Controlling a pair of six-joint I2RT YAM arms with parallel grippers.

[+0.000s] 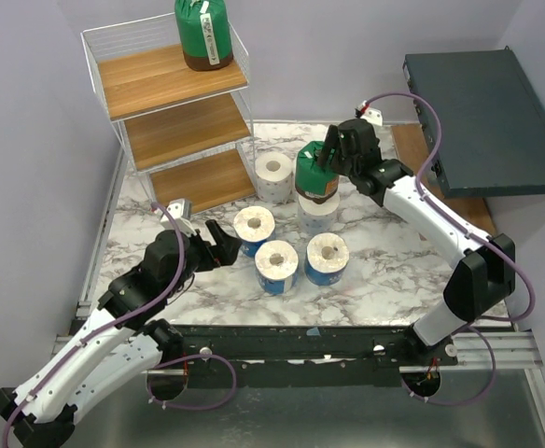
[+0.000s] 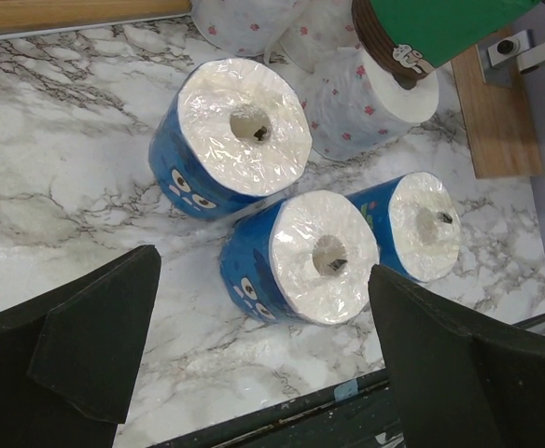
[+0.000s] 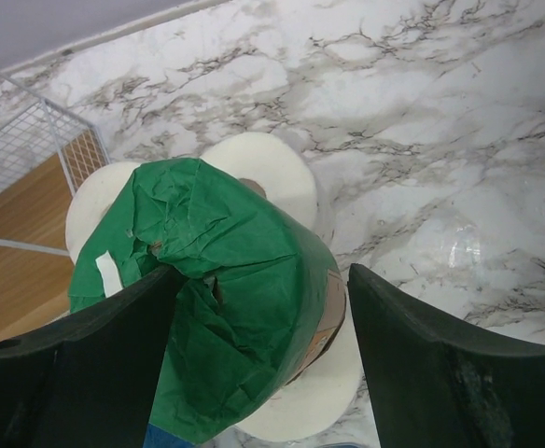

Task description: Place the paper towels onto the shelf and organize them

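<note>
A green paper-towel pack (image 1: 315,170) with a brown base rests on top of a white floral roll (image 1: 317,215). My right gripper (image 1: 328,151) is at its upper part; in the right wrist view its fingers (image 3: 412,364) stand apart on either side of the green wrapping (image 3: 240,280), with no firm grip visible. Three blue-wrapped rolls (image 1: 254,227) stand upright on the marble surface, and further floral rolls (image 2: 249,19) stand behind them. My left gripper (image 1: 222,245) is open and empty beside the blue rolls. Another green pack (image 1: 203,35) stands on the shelf's top board (image 1: 151,79).
The wire shelf's middle board (image 1: 184,133) and bottom board (image 1: 202,182) look bare. A dark panel (image 1: 492,121) juts out at the right, above a wooden board (image 1: 408,145). Free marble (image 1: 394,275) lies right of the rolls.
</note>
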